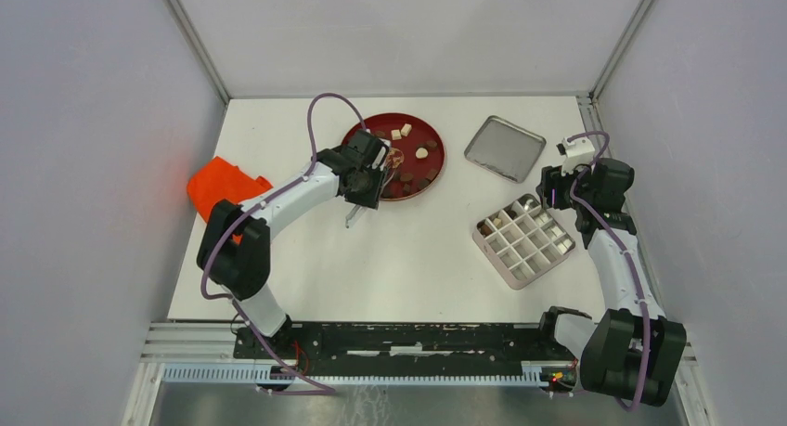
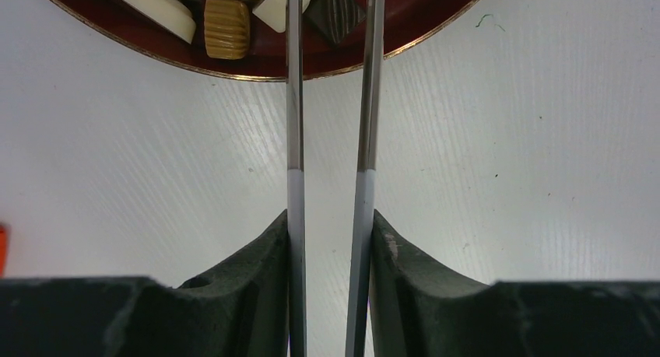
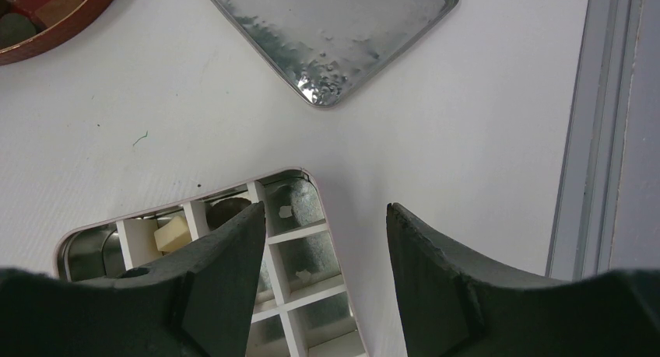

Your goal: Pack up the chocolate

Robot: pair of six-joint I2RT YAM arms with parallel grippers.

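Note:
My left gripper is shut on silver tongs. Their two arms stand apart and reach over the red plate, with the tips beyond the top of the left wrist view. On that plate lie a ridged tan chocolate, a dark ridged chocolate and white ones. Whether the tongs grip a piece cannot be seen. My right gripper is open and empty over the far corner of the divided box. A pale piece and a dark piece sit in its compartments.
An empty metal tray lies behind the box, right of the plate. Orange cloth rests at the left edge, near the left arm. Bare white table stretches between plate and box.

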